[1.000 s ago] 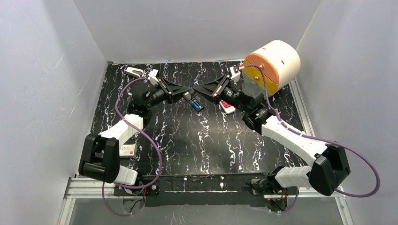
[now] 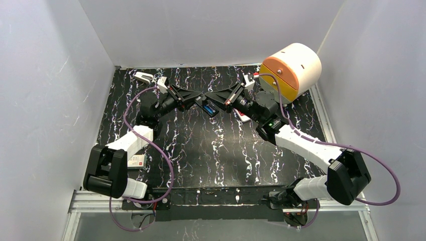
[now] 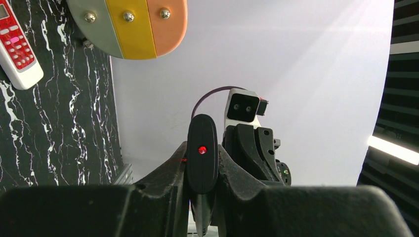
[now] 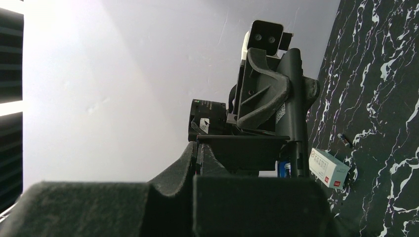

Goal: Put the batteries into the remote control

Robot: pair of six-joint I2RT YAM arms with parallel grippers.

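Observation:
In the top view my grippers meet at mid-table around a black remote body [image 2: 213, 113] with its compartment showing and a blue battery [image 2: 208, 109] in it. My left gripper [image 2: 198, 100] is shut on the remote body. My right gripper [image 2: 207, 96] is shut at the remote's upper end; what exactly lies between its fingers is hidden. In the right wrist view a blue battery [image 4: 285, 170] shows beside the dark body, and a loose battery [image 4: 344, 139] lies on the table beyond.
A red-and-white remote [image 3: 17, 52] lies near the coloured drum [image 2: 296, 70] at the back right. A white box lies on the left. The front middle of the table [image 2: 226, 155] is clear.
My right arm has shifted slightly left and down in the top view, and the remote body appears slightly lower or more tilted. The left arm is nearly still.

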